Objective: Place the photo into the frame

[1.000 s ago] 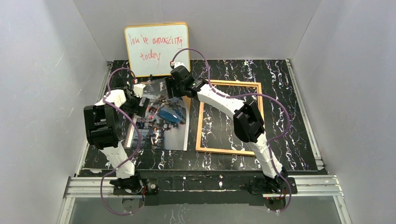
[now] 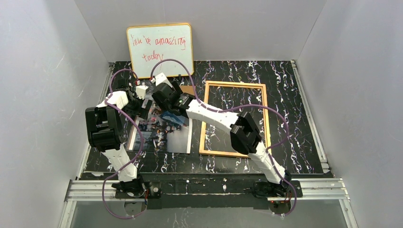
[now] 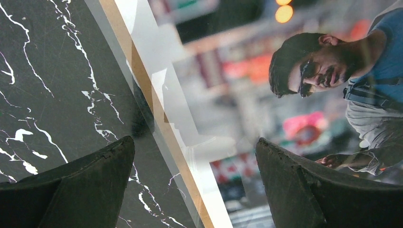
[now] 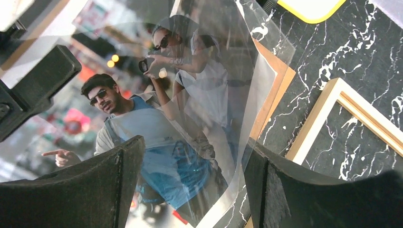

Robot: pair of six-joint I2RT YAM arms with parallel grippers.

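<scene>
The photo (image 2: 157, 135), two men with a blurred street behind, lies on the left of the dark table with brown backing under its edge. A loose clear film (image 4: 266, 26) covers it and is bent up at its far right part. Above the photo's left edge (image 3: 173, 107), my left gripper stands open, one finger on either side of that edge. My right gripper hovers over the photo's upper part, its fingers apart; the curled film and photo edge run close to its right finger. To the right, the empty wooden frame (image 2: 202, 135) lies flat.
A whiteboard (image 2: 160, 47) with red writing leans at the back, just behind the photo. One left gripper finger (image 4: 43, 83) stands close by in the right wrist view. Bare table (image 2: 290, 128) extends right of the frame.
My right gripper has moved left and slightly toward the front across the photo's upper part. More brown backing shows at the photo's far right corner. The left arm and the frame have stayed put.
</scene>
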